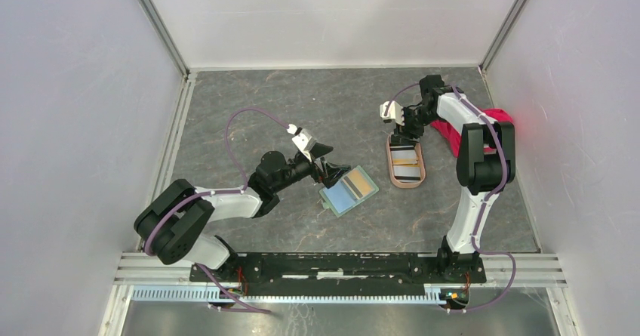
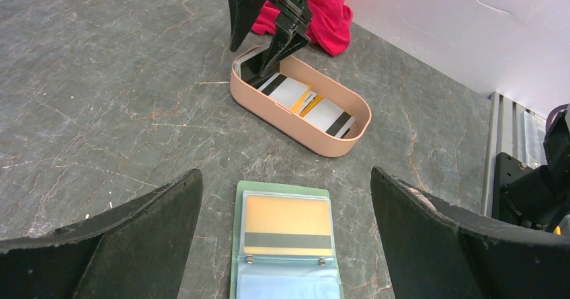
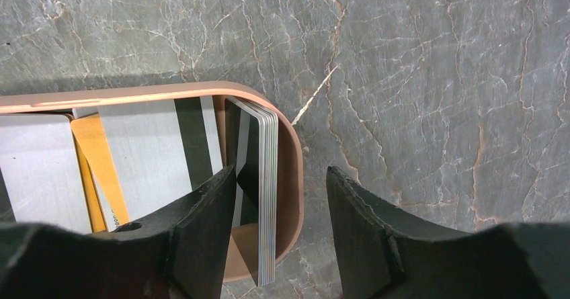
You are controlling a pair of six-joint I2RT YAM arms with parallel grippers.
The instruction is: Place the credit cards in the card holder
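The card holder (image 1: 349,191), pale green and blue with clear pockets, lies flat at the table's middle; an orange, grey-striped card (image 2: 288,220) shows in one pocket. Above it my left gripper stands open and empty. Several white, black-striped cards (image 3: 144,144) lie in a pink box (image 3: 87,99) on the right. At the box's far end a stack of cards (image 3: 267,185) stands on edge, tilted against the wall. My right gripper is partly open around this stack, one finger inside the box and the other beyond its rim; a gap shows beside the right finger.
To the right of the right gripper, under its arm, lies a crumpled red cloth (image 1: 447,132), next to the right wall. Yellow-orange dividers (image 3: 101,161) lie among the cards in the box. The grey tabletop (image 1: 249,94) is clear at the back and left.
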